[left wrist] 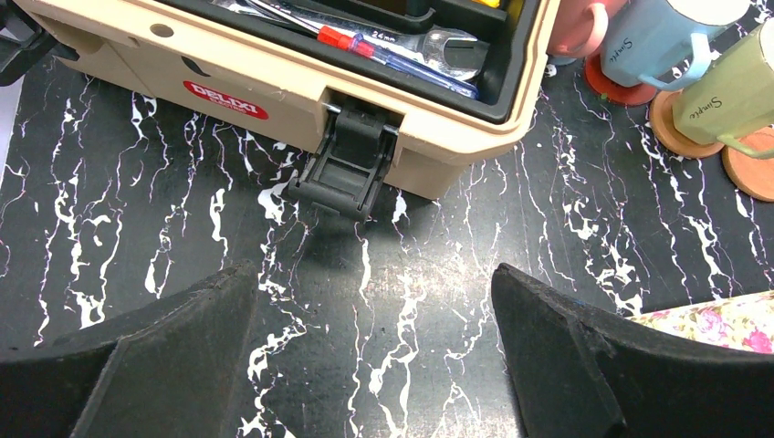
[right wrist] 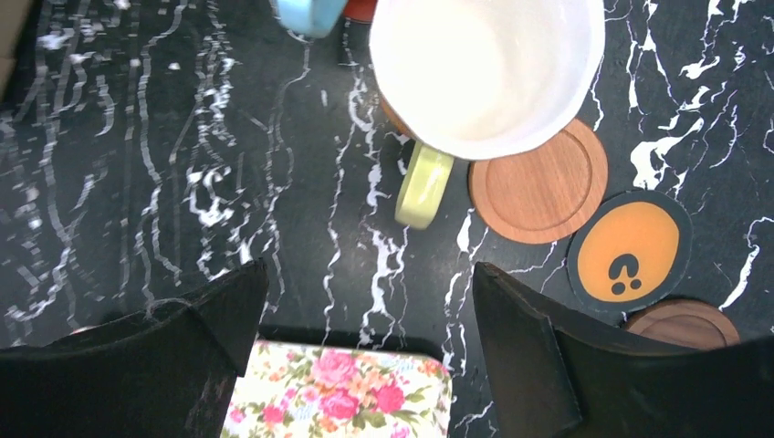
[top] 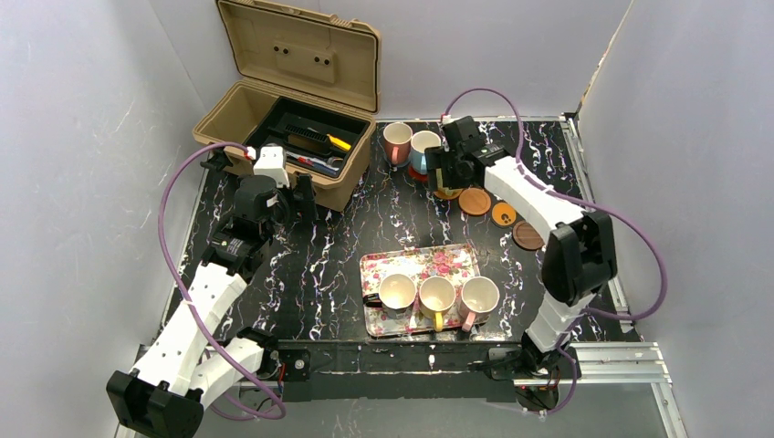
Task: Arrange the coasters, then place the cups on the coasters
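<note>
A green cup stands upright on an orange-brown coaster, right of a blue cup on a red coaster. From above, in the right wrist view, the green cup's white inside and its handle show; the coaster under it is mostly hidden. My right gripper is open, its fingers apart with nothing between them. In the top view its body covers most of the green cup. Over bare table in front of the case, my left gripper stands open and empty.
Free coasters run to the right of the green cup. A pink cup is at the back. Several cups stand on the floral tray in front. The open tan case with tools is at the back left.
</note>
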